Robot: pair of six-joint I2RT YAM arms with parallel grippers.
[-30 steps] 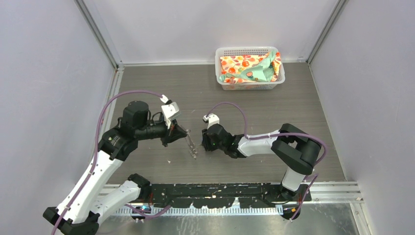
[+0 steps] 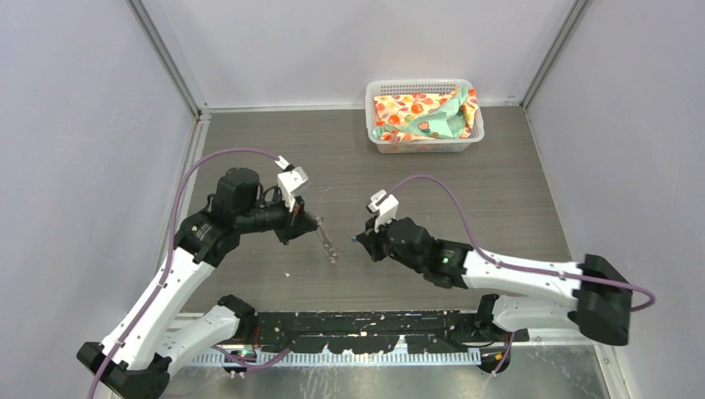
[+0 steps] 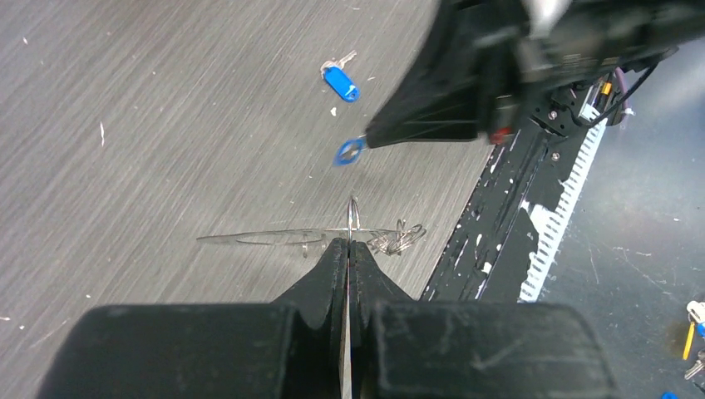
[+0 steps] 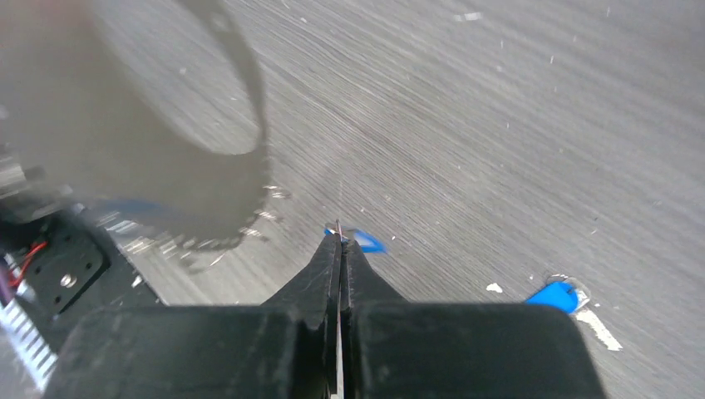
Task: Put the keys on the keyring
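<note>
Near the middle of the table, my left gripper is shut, with a thin wire ring at its tips and a long flat metal piece with a slot and small hooks (image 3: pixel 397 239) hanging there, also seen below that gripper in the top view (image 2: pixel 327 241). My right gripper is shut, a small blue piece (image 3: pixel 349 152) at its tip; whether it is held or a key's tag is hard to tell. Keys with a blue tag (image 3: pixel 339 81) lie on the table beyond it. The flat piece hanging from the left gripper is blurred in the right wrist view.
A white basket (image 2: pixel 424 145) with patterned cloth stands at the back. The table (image 2: pixel 482 199) is clear around the arms except for the keys. A black strip and ruler (image 2: pixel 416 359) run along the front edge.
My right gripper has moved right and slightly up in the top view, away from the left one, its arm stretching out. The left gripper has barely moved.
</note>
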